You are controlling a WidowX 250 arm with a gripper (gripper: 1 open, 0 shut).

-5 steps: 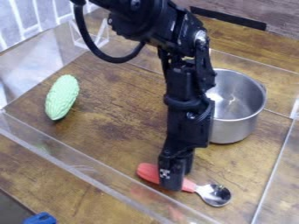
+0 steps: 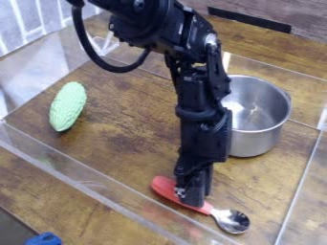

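My gripper (image 2: pixel 192 191) points straight down at the lower middle, its tips low on the red handle of a spoon (image 2: pixel 167 189); it looks shut on that handle. The spoon's metal bowl (image 2: pixel 232 221) lies to the lower right, near the clear edge of the work area. A steel pot (image 2: pixel 258 116) stands behind the arm on the right, partly hidden by it.
A green bitter melon (image 2: pixel 68 107) lies on the wooden table (image 2: pixel 90 163) at the left. A blue object (image 2: pixel 44 238) is at the bottom left corner. Clear walls border the front and sides. The left middle of the table is mostly bare.
The gripper and the spoon have shifted slightly over the last second, with the spoon's angle changing a little. The pot and bitter melon have stayed still.
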